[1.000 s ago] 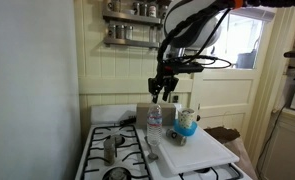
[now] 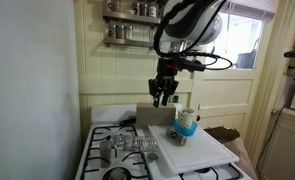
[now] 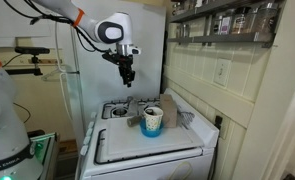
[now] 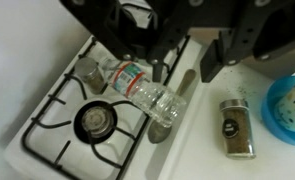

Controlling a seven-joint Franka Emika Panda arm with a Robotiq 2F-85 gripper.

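Observation:
A clear plastic bottle [image 2: 135, 143] with a red, white and blue label lies on its side across the stove grates. In the wrist view the bottle [image 4: 152, 95] lies below and left of my gripper. The gripper [image 2: 164, 101] is open in the air above the stove and white board, nothing between its fingers. In the second exterior view my gripper [image 3: 127, 80] hangs clear above the stovetop. Beside the bottle lies a metal spoon [image 4: 161, 131].
A white board [image 2: 195, 152] carries a small spice jar [image 4: 238, 130] and a blue bowl [image 2: 186, 129] with a speckled cup in it. A metal shaker [image 4: 88, 70] stands on the stove [image 2: 91, 158]. A brown panel [image 3: 168, 108] stands behind.
The bottle stood upright beneath the gripper a second ago; it now lies on its side to the left on the stove. My gripper has moved slightly, with its fingers still apart.

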